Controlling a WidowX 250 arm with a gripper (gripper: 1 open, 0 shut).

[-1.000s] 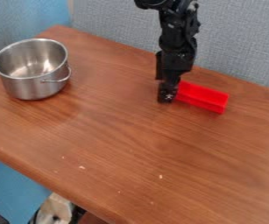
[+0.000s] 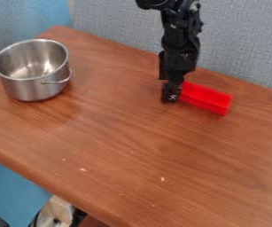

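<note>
My black gripper is lowered to the wooden table, at the left end of a red rectangular object like a block or box. The gripper overlaps or touches that end, and its fingers are too dark and small to show whether they are open or shut, or whether anything is between them.
A steel pot with handles stands at the table's left. The wooden table is clear in the middle and front. Padded grey and blue walls border the back and left, and the table's edge runs along the lower left.
</note>
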